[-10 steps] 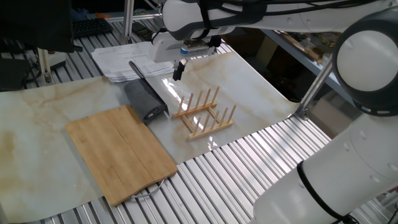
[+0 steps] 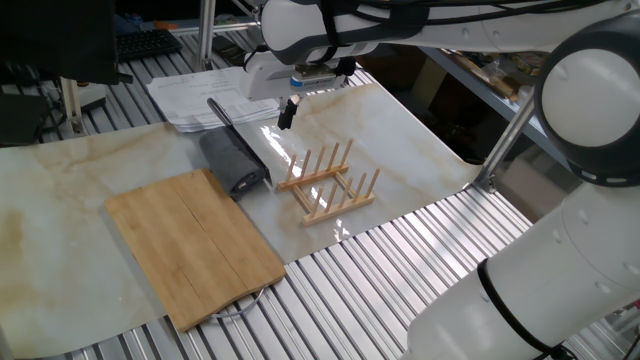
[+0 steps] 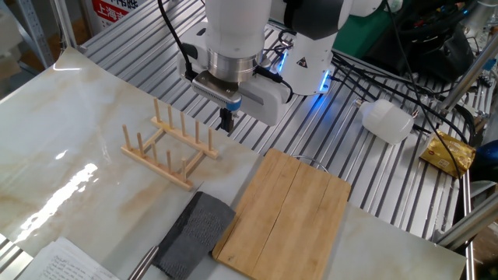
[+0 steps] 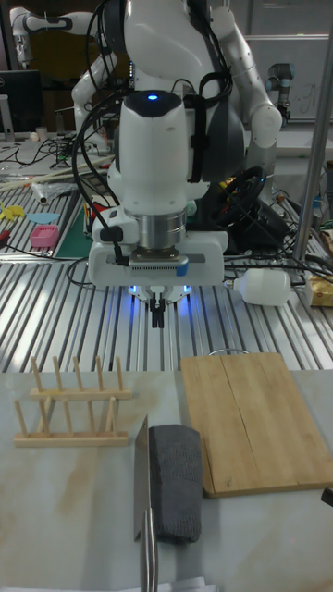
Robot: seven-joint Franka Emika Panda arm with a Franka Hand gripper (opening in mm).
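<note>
My gripper (image 4: 157,314) hangs above the table with its two dark fingers together and nothing visible between them. In exterior view 2 the gripper (image 3: 226,120) appears near the right end of the wooden peg rack (image 3: 170,148), well clear of the tabletop. A folded dark grey cloth (image 4: 176,484) lies between the rack and the bamboo cutting board (image 4: 256,419). Against the cloth's side a knife (image 4: 142,474) stands on edge, its metal handle (image 4: 150,562) pointing away from the robot. The rack's slots are empty, and the board's top is bare.
Papers (image 2: 205,98) lie beyond the knife handle. A white rounded object (image 3: 387,121) and a gold packet (image 3: 447,154) sit on the slatted metal surface beside the robot's base. Marbled sheet (image 2: 60,220) is clear at either side of the group.
</note>
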